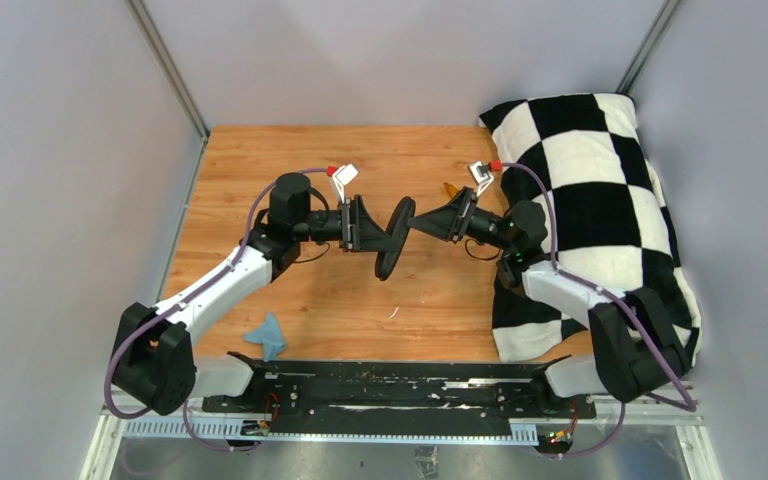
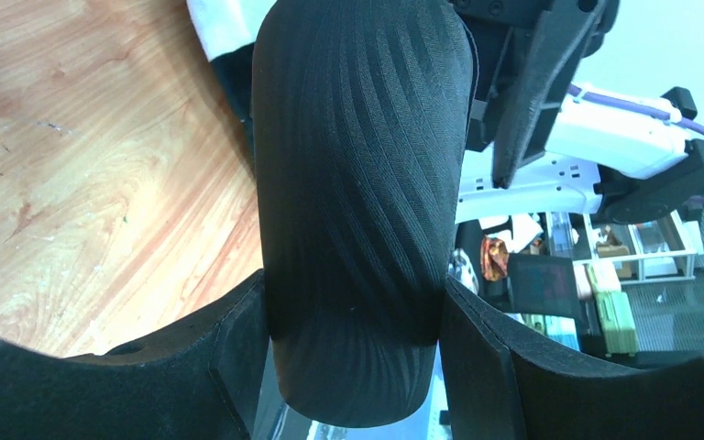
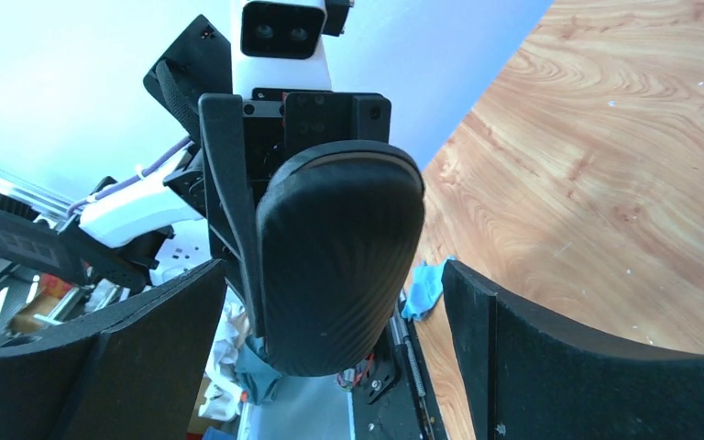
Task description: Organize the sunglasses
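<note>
A black ribbed case (image 1: pixel 397 238), long and rounded like a glasses case, is held above the wooden table, tilted. My left gripper (image 1: pixel 388 243) is shut on it; in the left wrist view its fingers (image 2: pixel 238 335) press the case from both sides. From the right, my open right gripper (image 1: pixel 422 226) faces the case. In the right wrist view the end of the case (image 3: pixel 339 266) appears between the spread fingers, with a gap visible on each side. Whether any sunglasses are inside the case cannot be seen.
A small orange item (image 1: pixel 450 189) lies behind the right gripper, mostly hidden. The checkered black-and-white cushion (image 1: pixel 600 200) fills the right side. A blue cloth (image 1: pixel 268 336) rests at front left. Bare wood (image 1: pixel 390 320) stretches below the grippers.
</note>
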